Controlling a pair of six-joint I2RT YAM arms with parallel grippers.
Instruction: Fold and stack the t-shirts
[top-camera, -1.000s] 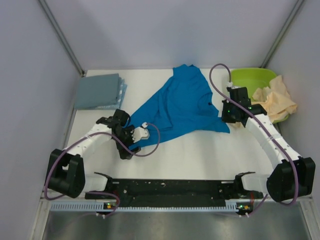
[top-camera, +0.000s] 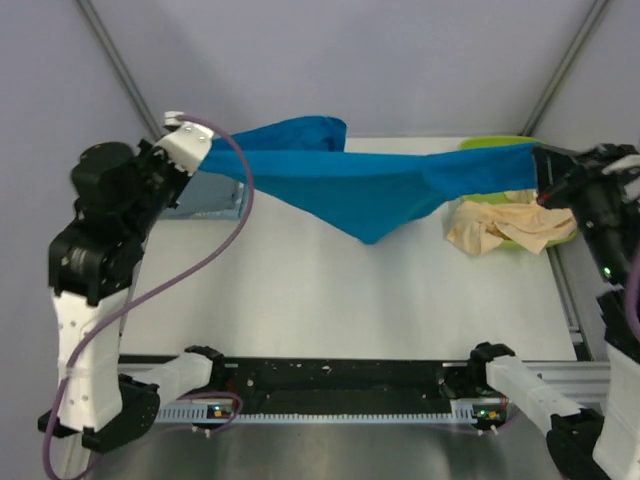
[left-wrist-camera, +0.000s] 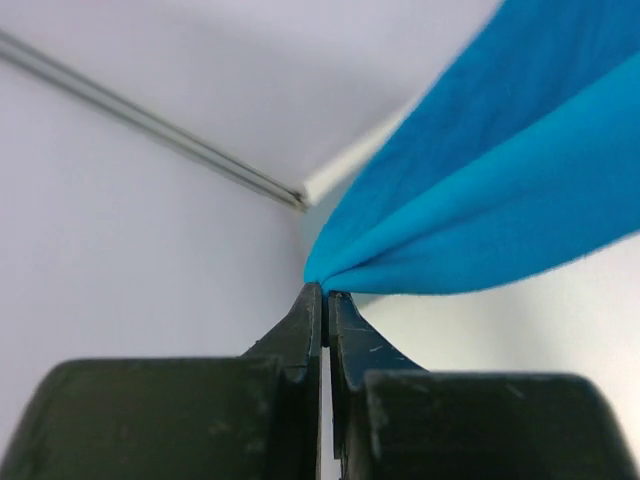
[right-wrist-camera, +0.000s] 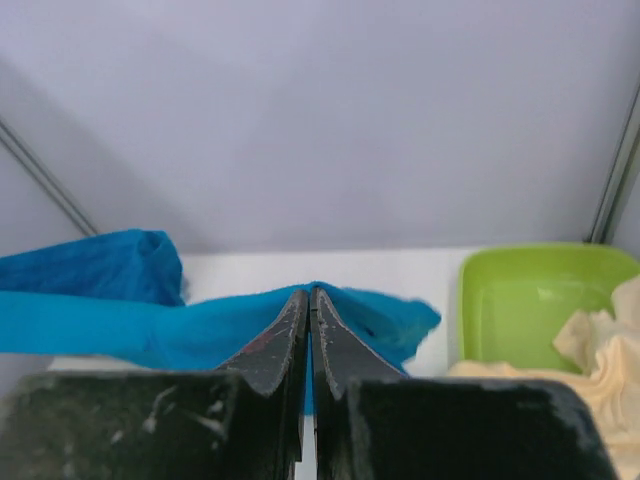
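A blue t-shirt (top-camera: 360, 185) hangs stretched between my two grippers, high over the white table (top-camera: 330, 300). My left gripper (top-camera: 195, 145) is shut on one corner at the upper left; in the left wrist view the cloth runs into the shut fingertips (left-wrist-camera: 326, 295). At the right my right gripper (top-camera: 542, 165) is shut on the other end, and the right wrist view shows the blue cloth at its closed tips (right-wrist-camera: 310, 295). The far part of the shirt drapes back toward the rear of the table.
A green basket (right-wrist-camera: 520, 300) with cream cloth (top-camera: 500, 225) sits at the back right, below my right arm. A grey board (top-camera: 200, 200) at the back left is mostly hidden by the shirt and left arm. The front of the table is clear.
Both arms have risen and moved outward, lifting the blue t-shirt from the table and pulling it taut between them.
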